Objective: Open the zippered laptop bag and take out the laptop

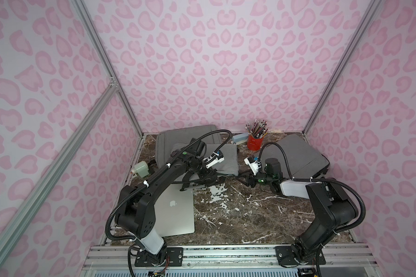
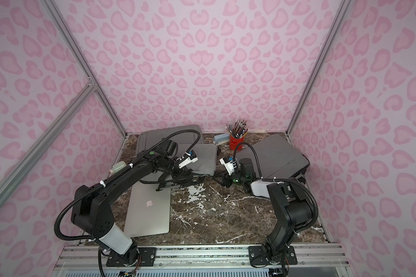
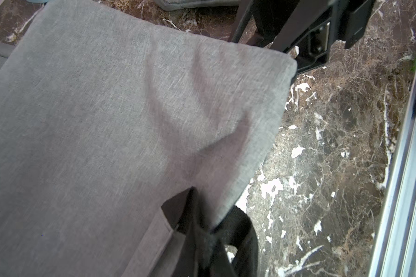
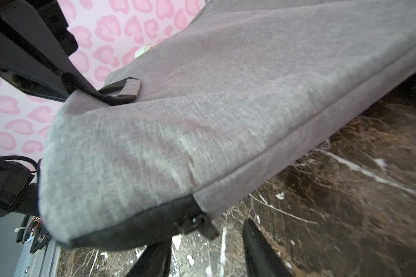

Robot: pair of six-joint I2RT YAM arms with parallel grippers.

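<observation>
A soft grey laptop bag (image 1: 228,154) lies mid-table, its near edge lifted off the surface. My left gripper is shut on fabric at that edge, beside a black strap (image 3: 245,230); creases run toward its fingers. On the bag's dark end, a small zipper pull (image 4: 201,226) hangs at the corner. Just below it, my right gripper is open, its fingertips (image 4: 258,247) apart with nothing visibly clasped. A silver laptop (image 1: 175,219) lies closed on the table at front left, partly under the left arm.
Another grey bag (image 1: 291,157) rests behind the right arm, and a further grey case (image 1: 168,138) lies at back left. A red pencil cup (image 1: 254,142) stands at the back, with a green object (image 1: 141,169) at far left. The front middle is clear.
</observation>
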